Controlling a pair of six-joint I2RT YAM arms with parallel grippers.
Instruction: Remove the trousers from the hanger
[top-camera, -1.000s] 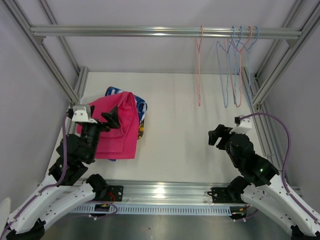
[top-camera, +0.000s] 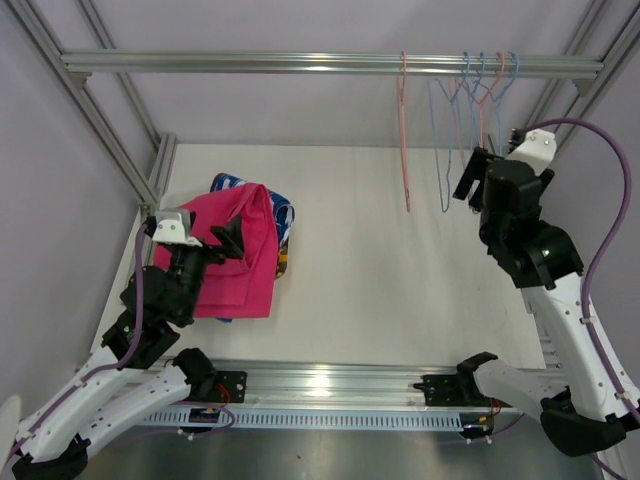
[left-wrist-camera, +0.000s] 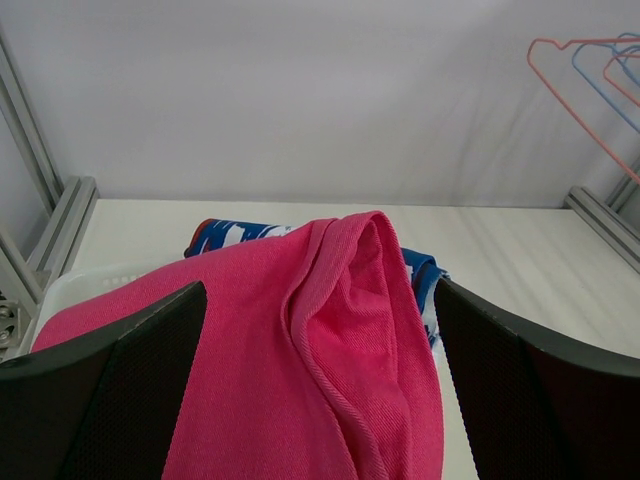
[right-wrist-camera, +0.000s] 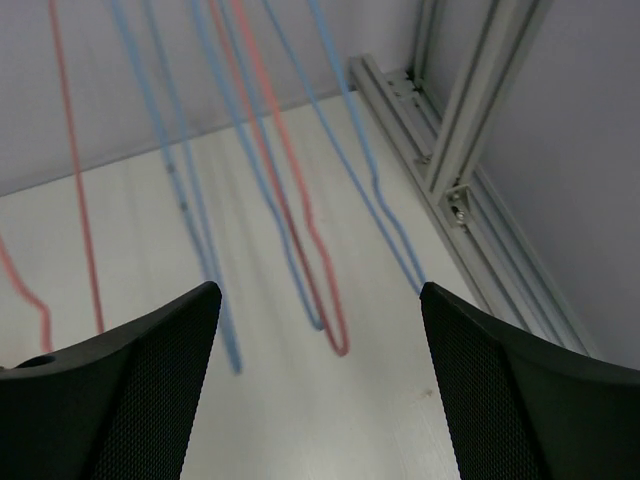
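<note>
Pink trousers or fabric (top-camera: 245, 290) lie folded on a pile at the left, over blue patterned cloth (top-camera: 282, 208); no garment shows on the hangers. My left gripper (top-camera: 222, 237) is over the pink cloth, open, which also fills the lower left wrist view (left-wrist-camera: 240, 340). My right gripper (top-camera: 475, 170) is raised at the hangers' lower parts, open. Pink and blue wire hangers (top-camera: 405, 150) hang at the right; the right wrist view shows them blurred beyond the open fingers.
An aluminium rail (top-camera: 250, 62) crosses the back above the board. The centre of the white board (top-camera: 350, 250) is clear. Frame posts stand at both sides.
My right arm has risen and moved toward the back, up to the hangers. The left arm has barely moved.
</note>
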